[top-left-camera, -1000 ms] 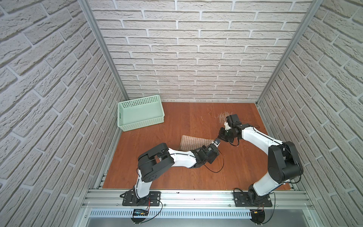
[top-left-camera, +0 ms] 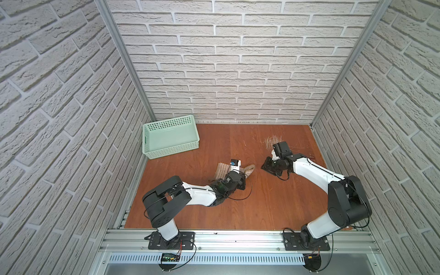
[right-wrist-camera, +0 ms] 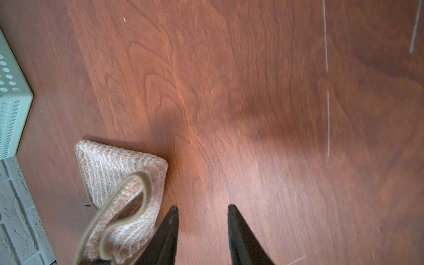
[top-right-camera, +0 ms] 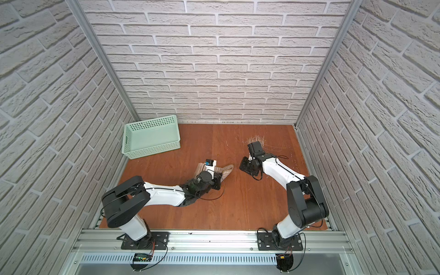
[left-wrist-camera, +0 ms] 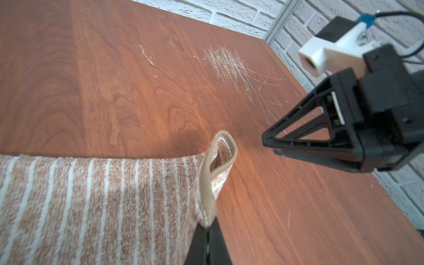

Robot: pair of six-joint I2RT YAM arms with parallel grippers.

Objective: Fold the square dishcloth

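The brown-and-white striped dishcloth (left-wrist-camera: 110, 198) lies on the wooden table, its right end raised and curling over in a loop. At the base of that loop, the fingertips of my left gripper are shut on the beige-edged cloth. From above, the left arm covers much of the dishcloth (top-left-camera: 221, 170). My right gripper stands apart from the cloth, off to its right, with a clear gap between its fingers and nothing in it. The raised loop shows close to its left finger in the right wrist view.
A pale green basket (top-left-camera: 170, 147) stands at the back left of the table. Light scratches (top-left-camera: 273, 142) mark the wood near the back right. Bare table (top-left-camera: 220, 142) lies behind the cloth, and more is free in front.
My left gripper has moved left, bringing the cloth's right end over with it. The cloth looks shorter from above now. The right gripper has shifted only slightly.
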